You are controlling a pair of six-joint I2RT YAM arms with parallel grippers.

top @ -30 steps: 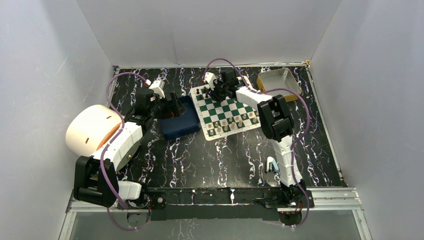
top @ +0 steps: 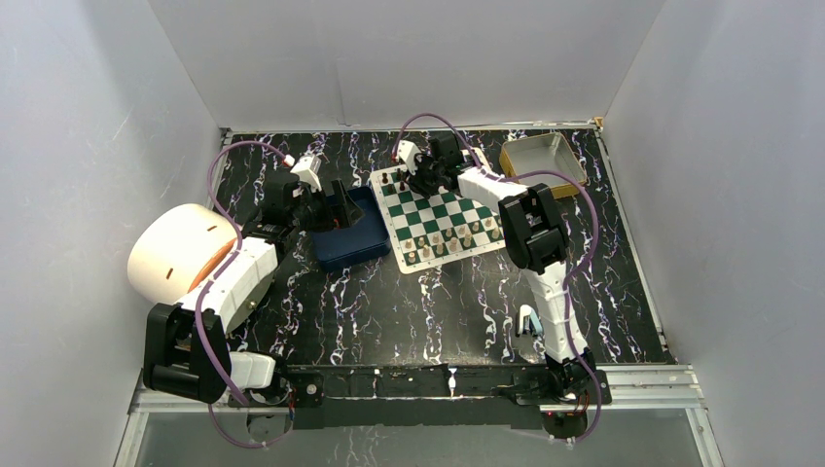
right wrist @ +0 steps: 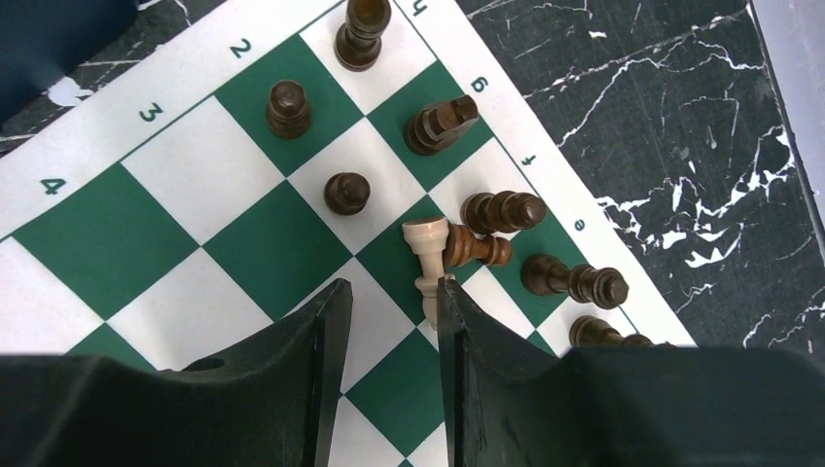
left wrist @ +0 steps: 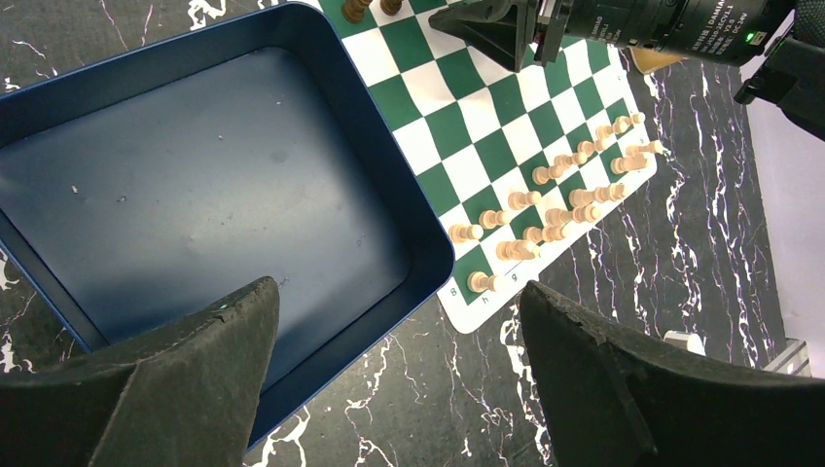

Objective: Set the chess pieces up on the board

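In the right wrist view, a light piece (right wrist: 428,255) lies on its side on the chessboard (right wrist: 238,248), its wide base touching a dark pawn (right wrist: 479,249) that seems tipped over. My right gripper hovers over them, fingers apart, with nothing gripped. Its right finger (right wrist: 455,336) partly covers the light piece's far end. Other dark pieces, like the rook (right wrist: 358,34) and small pawn (right wrist: 346,194), stand at the board's back edge. Light pieces (left wrist: 516,250) stand in rows along the opposite edge. Over the blue tray, my left gripper is open and empty.
The blue tray (top: 350,261), left of the board, looks empty inside. A yellowish box (top: 545,146) stands at the back right. Clear squares fill the board's middle; the dark marbled table (top: 418,326) is free in front.
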